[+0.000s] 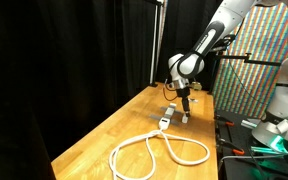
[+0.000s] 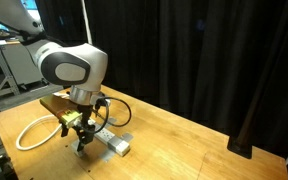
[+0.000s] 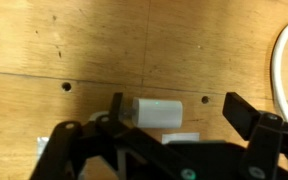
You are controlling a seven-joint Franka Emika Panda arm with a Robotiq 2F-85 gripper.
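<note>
A small white block [image 3: 159,113], with what look like metal prongs on its left end, lies on the wooden table. My gripper points down at it with fingers apart; the block shows between the fingers, nearer the left one, and nothing is gripped. In exterior view 1 the gripper [image 1: 186,110] is right above the white block [image 1: 185,118]. Exterior view 2 has the gripper [image 2: 82,138] low over the table, partly hiding the block. A grey and white power strip [image 1: 169,113] lies close beside it.
A white cable [image 1: 115,160] loops over the near part of the table, and part of that cable [image 3: 277,65] shows at the wrist view's right edge. The table [image 2: 199,155] is mostly clear away from the strip, the block and the cable. Black curtains hang behind.
</note>
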